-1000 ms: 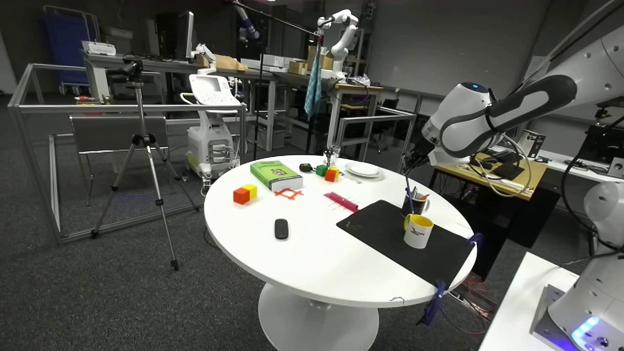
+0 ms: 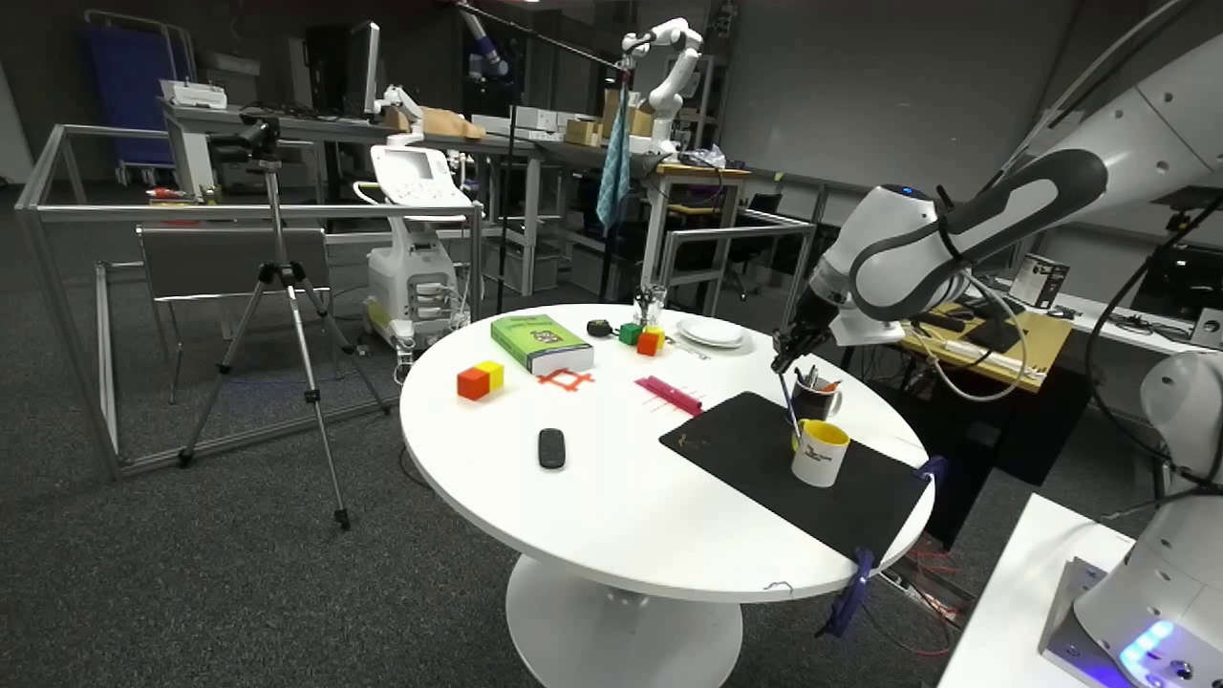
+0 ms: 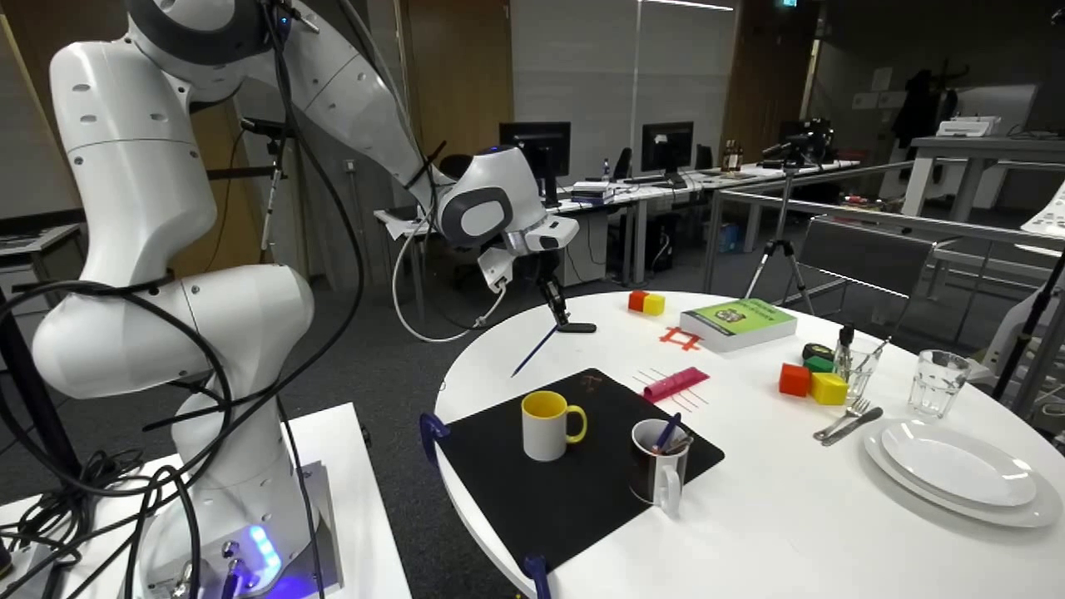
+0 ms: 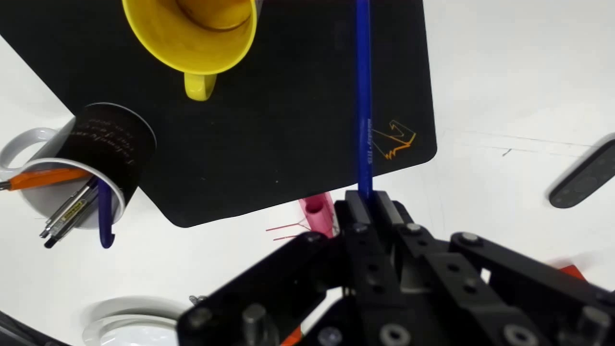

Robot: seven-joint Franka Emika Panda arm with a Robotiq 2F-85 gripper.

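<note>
A thin blue stick like a pen or pencil (image 4: pixel 363 86) is pinched between the fingertips of my shut gripper. In exterior view 2 the stick (image 3: pixel 534 351) slants down from the gripper (image 3: pixel 559 318) and stands apart from the mugs. The white mug with yellow inside (image 3: pixel 544 428) is upright on the black mat (image 3: pixel 499 499); in the wrist view its yellow inside (image 4: pixel 196 34) looks empty, left of the stick. The black-and-white mug (image 3: pixel 646 479) holds several pens and a purple stick (image 4: pixel 104 213). In exterior view 1 the stick (image 2: pixel 788 401) overlaps the yellow mug's rim.
A pink holder (image 3: pixel 676 383) lies beyond the mat, with a black remote (image 2: pixel 551 448), a green book (image 2: pixel 541 344) and coloured cubes (image 2: pixel 479 380) farther off. White plates (image 3: pixel 958 464) and glasses (image 3: pixel 936 383) stand to one side. Blue clamps (image 3: pixel 432 436) grip the table edge.
In exterior view 1 my gripper and the blue stick have shifted left and slightly down. The mugs and the other table objects have stayed put.
</note>
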